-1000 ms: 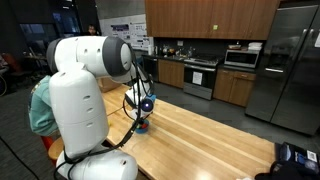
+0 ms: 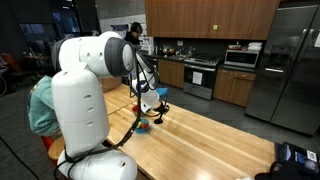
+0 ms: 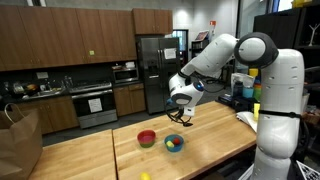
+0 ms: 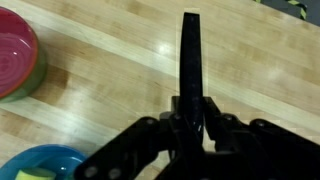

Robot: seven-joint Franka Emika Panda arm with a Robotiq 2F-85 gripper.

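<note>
A long, slim black object (image 4: 190, 55) stands out from between the fingers of my gripper in the wrist view. The fingers are shut on its near end, and its far end reaches over the wooden tabletop. What kind of object it is cannot be made out. In the second exterior view my gripper (image 3: 178, 115) hangs above the table, behind the blue bowl (image 3: 175, 149) that has colored items in it. A red-and-green bowl (image 3: 146, 142) stands to the left of the blue one. Both bowls are partly in the wrist view, at its left.
A small yellow item (image 3: 145, 177) lies at the near edge of the second exterior view. Dark items (image 2: 290, 165) lie at the right end of the table in the first exterior view. The tabletop (image 2: 205, 145) between is broadly clear.
My gripper has moved away from the blue bowl, rightward in the first exterior view, and the arm reaches farther out over the table. The bowl stays put.
</note>
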